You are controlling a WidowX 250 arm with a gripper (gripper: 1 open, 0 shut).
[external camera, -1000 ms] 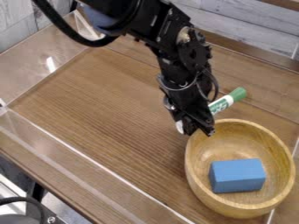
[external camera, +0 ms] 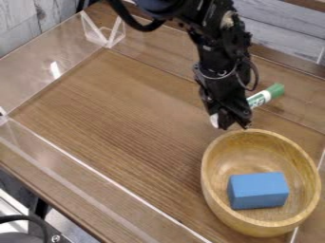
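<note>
My black gripper reaches down from the top centre, its tip low over the table just behind a wooden bowl. The white end of a green and white tube shows at the fingertips, partly hidden, and the gripper appears shut on it. The tube is held in the gripper, sticking out to the right. A blue block sits inside the bowl, at the lower right of the view.
The wooden table is clear across the left and middle. Clear plastic edging runs along its left side, and a pale plank wall stands at the back.
The gripper has moved back, away from the bowl's rim, and slightly up in the view. The bowl and block look unmoved, but the tube has moved with the gripper.
</note>
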